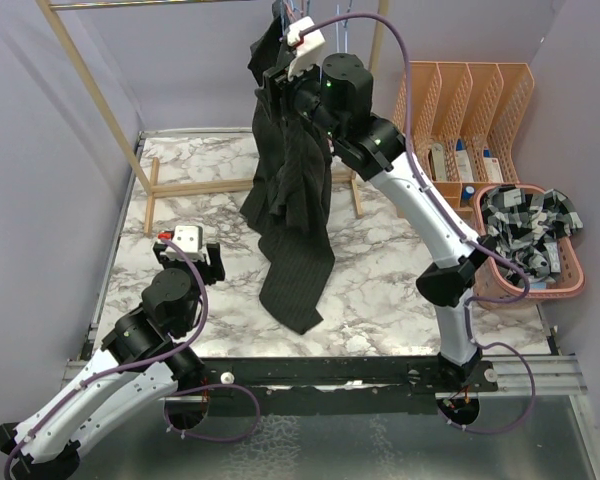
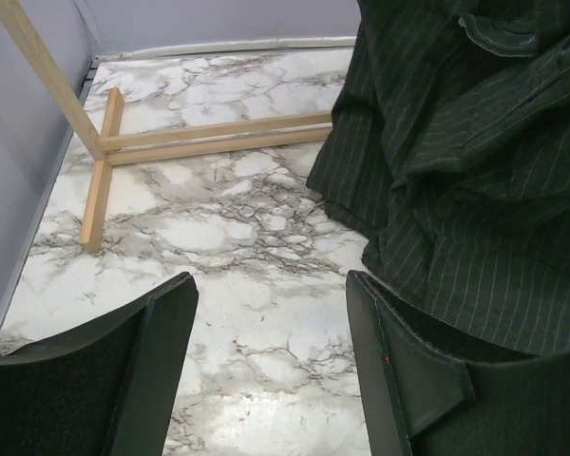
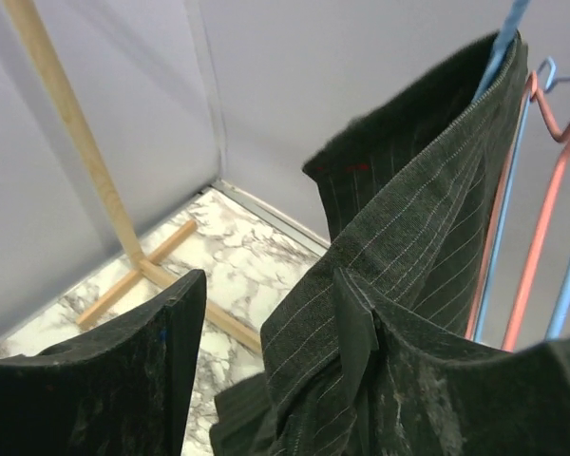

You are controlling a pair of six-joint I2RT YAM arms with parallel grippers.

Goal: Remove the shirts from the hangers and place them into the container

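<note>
The dark striped shirt (image 1: 290,220) hangs from the hangers at the top of the wooden rack, its lower part spread on the marble table. In the right wrist view a fold of the shirt (image 3: 404,214) drapes over a blue hanger (image 3: 502,43). My right gripper (image 1: 285,80) is up at the shirt's top, part open, with cloth at its right finger; whether it grips any is unclear. My left gripper is low at the front left, open, with nothing between its fingers, facing the shirt.
A wooden rack (image 1: 195,187) stands at the back. Peach organisers (image 1: 430,90) and a basket (image 1: 570,270) holding checked cloth are on the right. The left and front of the table show bare marble.
</note>
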